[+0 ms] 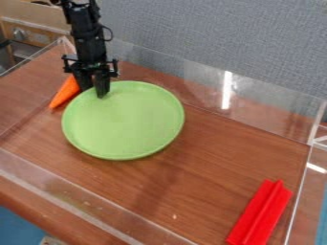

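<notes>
A black gripper (92,78) reaches down from the top left to the rim of a green plate (124,122), which looks nearly flat over the left part of the wooden surface. An orange object (65,91), long and tapered, lies just left of the plate, partly behind it and the gripper. The fingertips are dark and overlap the plate's edge; whether they are closed on it is unclear.
Two red bars (259,212) lie side by side at the front right. The middle and right of the wooden surface (179,182) are clear except for the red bars. A transparent wall with a grey panel behind runs along the back.
</notes>
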